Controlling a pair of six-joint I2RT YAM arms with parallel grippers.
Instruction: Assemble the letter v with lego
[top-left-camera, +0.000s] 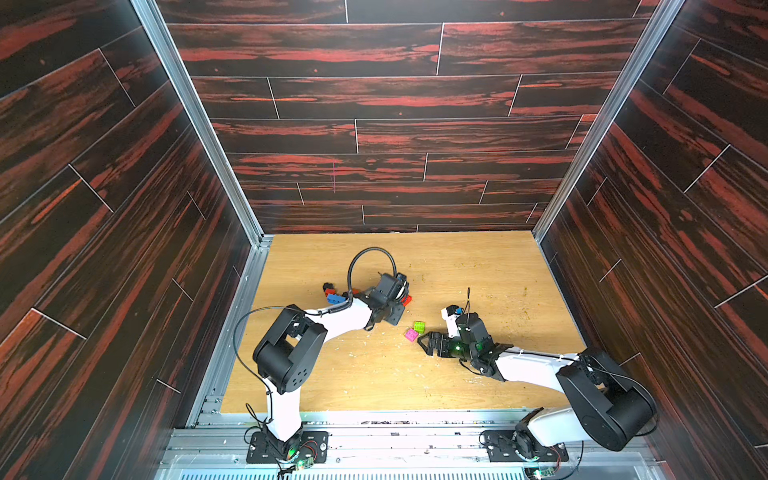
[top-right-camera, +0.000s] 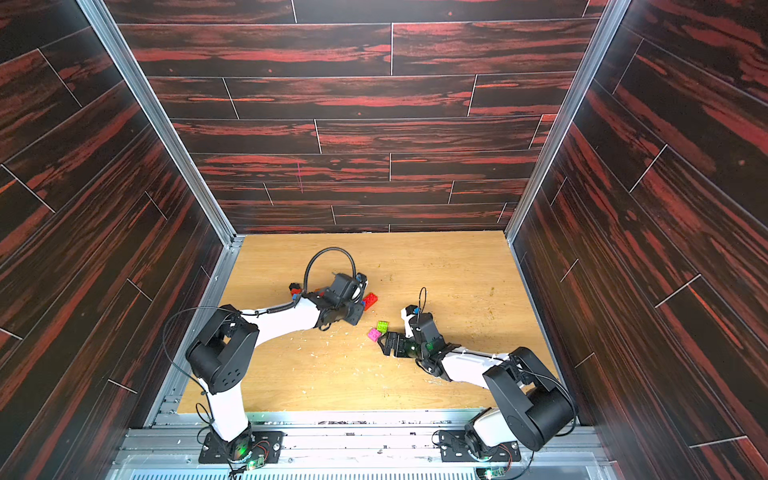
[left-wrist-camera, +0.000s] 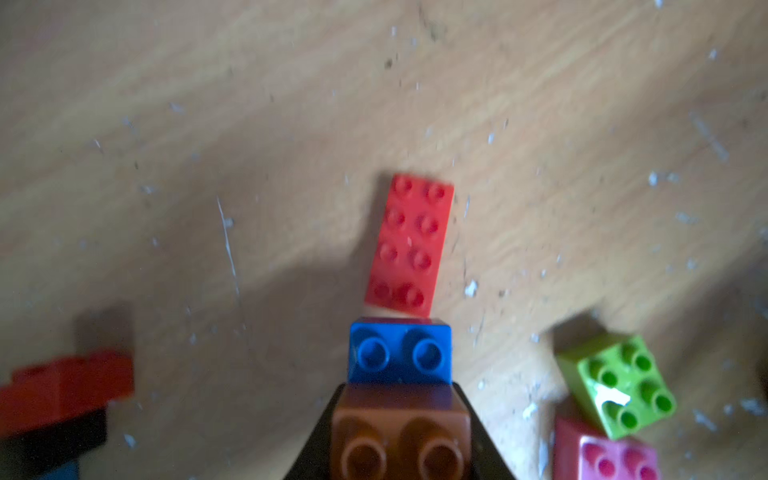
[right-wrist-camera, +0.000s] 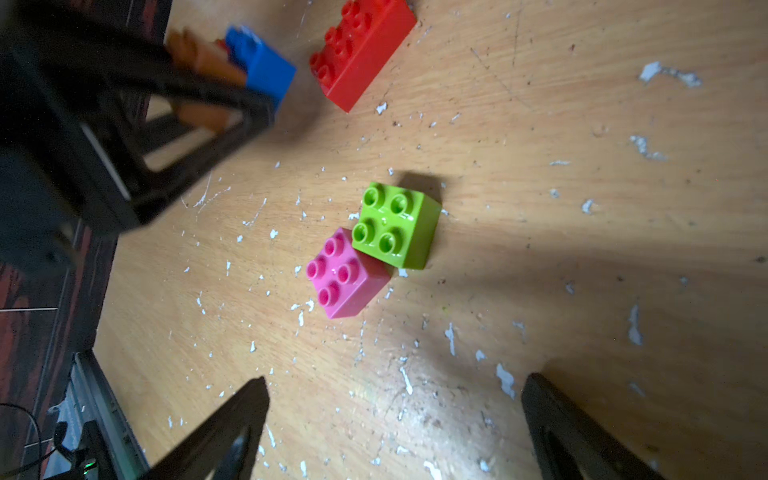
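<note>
My left gripper (top-left-camera: 397, 305) is shut on a brown brick (left-wrist-camera: 400, 432), which has a blue brick (left-wrist-camera: 400, 352) joined at its far end. In the left wrist view a long red brick (left-wrist-camera: 409, 240) lies on the table just beyond them. A green brick (right-wrist-camera: 396, 224) and a pink brick (right-wrist-camera: 344, 272) lie touching each other, between the grippers. My right gripper stands open low over the table beside them, with nothing between its fingers.
More red, black and blue bricks (left-wrist-camera: 68, 388) lie to the left, partly behind the left arm in the overhead views. The back and right of the wooden table (top-left-camera: 496, 264) are clear.
</note>
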